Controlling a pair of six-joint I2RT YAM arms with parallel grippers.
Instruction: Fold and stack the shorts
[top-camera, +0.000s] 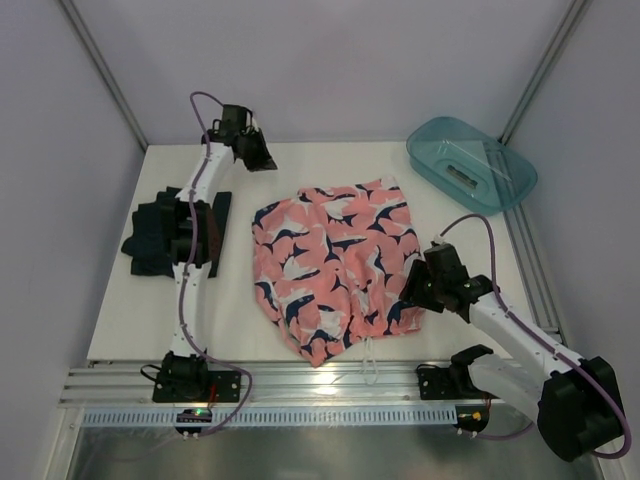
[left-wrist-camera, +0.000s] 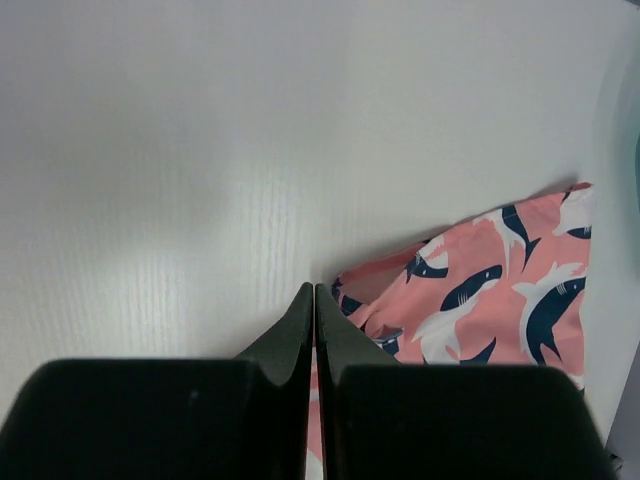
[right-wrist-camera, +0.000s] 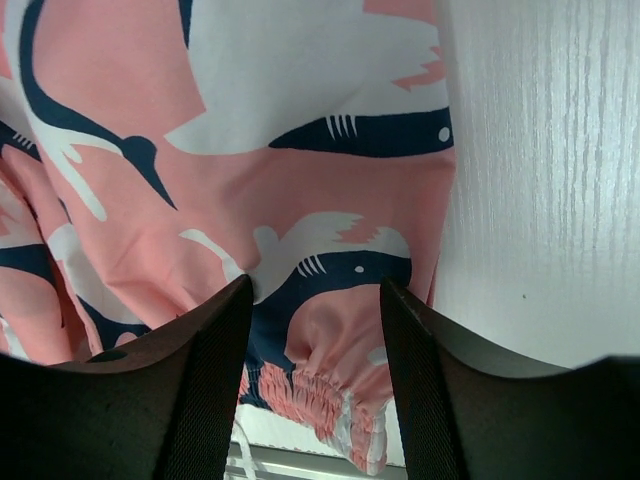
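Note:
Pink shorts with a navy and white shark print (top-camera: 330, 260) lie spread and wrinkled across the middle of the table, their drawstring (top-camera: 370, 362) hanging over the front edge. Beyond their back left corner, over bare table, my left gripper (top-camera: 268, 166) is shut; no cloth shows between its fingers in the left wrist view. My right gripper is part open above the front right part of the shorts, its fingers (right-wrist-camera: 215, 350) on either side of a printed stretch near the gathered waistband (right-wrist-camera: 310, 400). Whether the fingertips touch the cloth I cannot tell.
Folded dark shorts (top-camera: 152, 240) lie on the left side of the table, partly under my left arm. A translucent teal bin (top-camera: 440, 135) sits at the back right corner. Bare table shows behind the pink shorts.

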